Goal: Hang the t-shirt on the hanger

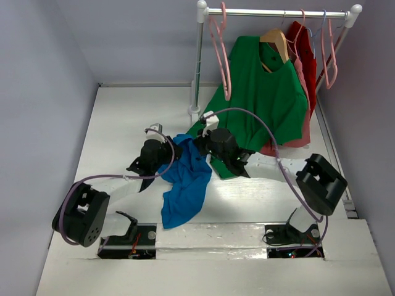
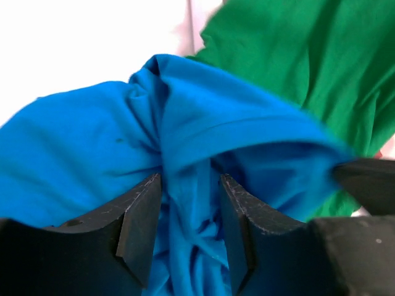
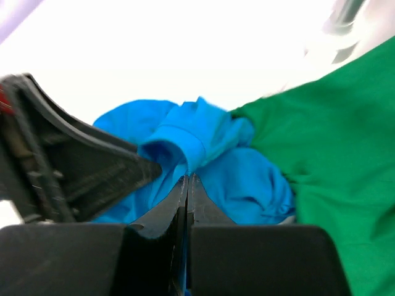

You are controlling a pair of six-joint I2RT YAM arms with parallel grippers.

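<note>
A crumpled blue T-shirt (image 1: 185, 191) lies on the white table between both grippers. In the left wrist view, my left gripper stands open over its folds (image 2: 86, 148). My right gripper (image 1: 200, 139) is at the shirt's upper right; in its wrist view (image 3: 190, 179) it is shut, and a raised edge of the blue cloth (image 3: 185, 139) shows just beyond the tips. Whether cloth is pinched there is hard to tell. Pink hangers (image 1: 225, 80) hang on the rail above.
A white rack (image 1: 271, 12) at the back holds green (image 1: 247, 98), pink and red garments; the green one reaches down beside the blue shirt. The table (image 1: 117, 117) is clear at the back left.
</note>
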